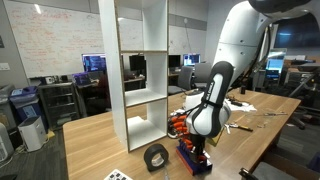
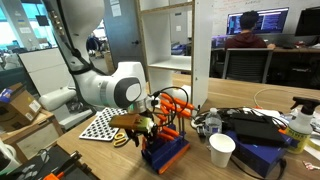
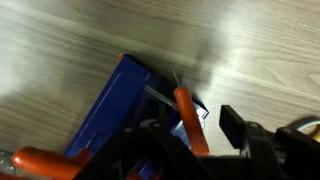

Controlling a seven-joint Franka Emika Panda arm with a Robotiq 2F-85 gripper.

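Observation:
In the wrist view my gripper has its black fingers apart, with an orange handle (image 3: 190,118) between them. There is a clear gap on the right side of the handle; the left finger is closer to it. A thin metal tip shows at the handle's upper end. Below lies a blue box (image 3: 105,105) with red corners, and a second orange handle (image 3: 45,162) at the lower left. From exterior view 2 the blue box (image 2: 163,152) sits under and beside the gripper, whose fingertips are hard to make out.
A white cup (image 2: 221,150) and a clear bottle (image 2: 212,124) stand right of the box. Near the front lies a black roll (image 1: 156,156). A white shelf (image 1: 142,95) rises behind. The table at left (image 1: 92,140) is largely clear.

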